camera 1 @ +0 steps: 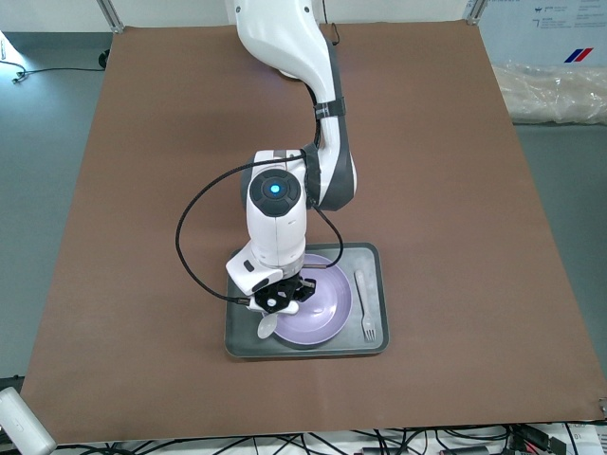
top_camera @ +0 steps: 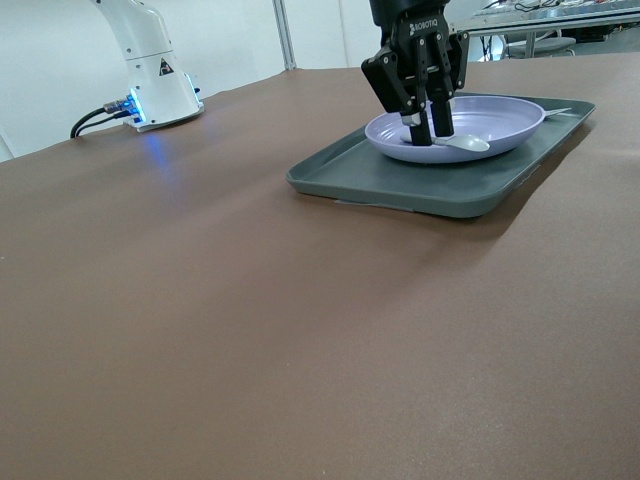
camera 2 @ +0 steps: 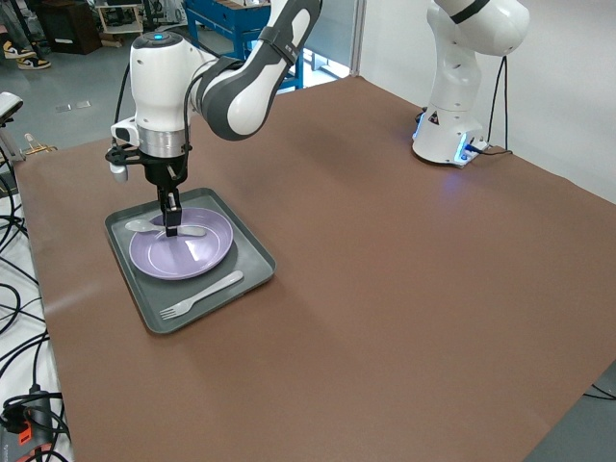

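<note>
My black gripper (top_camera: 431, 133) is down at the purple plate (camera 1: 325, 313), at the spoon (top_camera: 467, 143), its fingers pointing down with one either side of the handle region; whether they touch it is unclear. The white spoon (camera 2: 144, 225) lies across the plate's rim. The plate sits on a grey-green tray (camera 2: 157, 309). A white fork (camera 2: 202, 296) lies on the tray beside the plate, on the right in the left camera view.
The brown table (camera 1: 455, 237) is clear around the tray. The base of my white arm (camera 2: 448, 125) stands at the table's edge in the right camera view. Cables hang along another edge.
</note>
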